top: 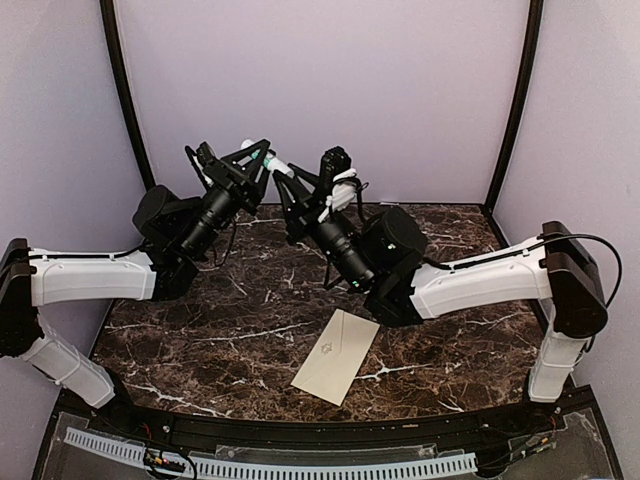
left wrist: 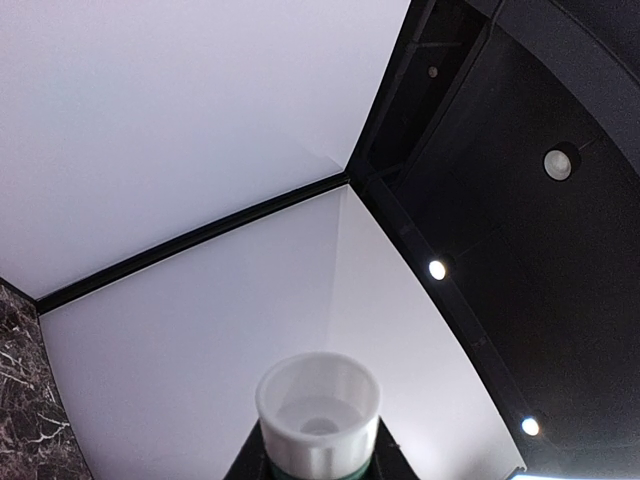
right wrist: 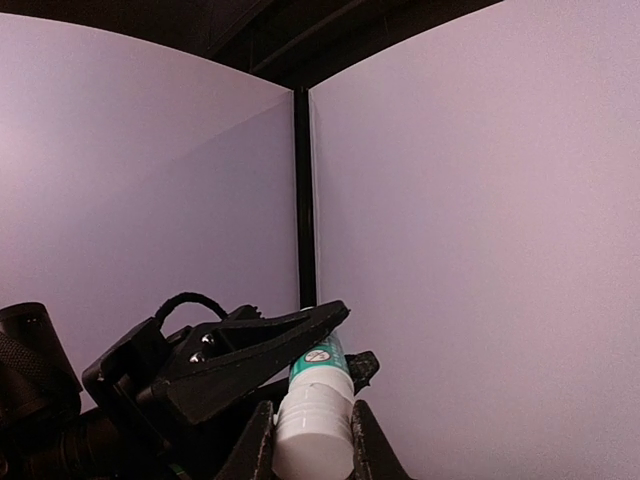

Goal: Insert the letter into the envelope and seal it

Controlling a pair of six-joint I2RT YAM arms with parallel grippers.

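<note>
A glue stick with a green label and white ends [top: 279, 167] is held up above the table between my two arms. My left gripper [top: 262, 155] is shut on its labelled body, and the hollow white end [left wrist: 318, 405] faces up from the fingers in the left wrist view. On the opposite white end, a cap by its look [right wrist: 314, 435], my right gripper [top: 284, 180] is shut. The cream envelope [top: 335, 368] lies flat and tilted on the table, with a small mark on its face. I cannot make out a separate letter.
The dark marbled table [top: 230, 350] is bare around the envelope. Pale walls [top: 330, 80] close in the back and sides. A white ruler-like strip [top: 300, 470] runs along the front edge.
</note>
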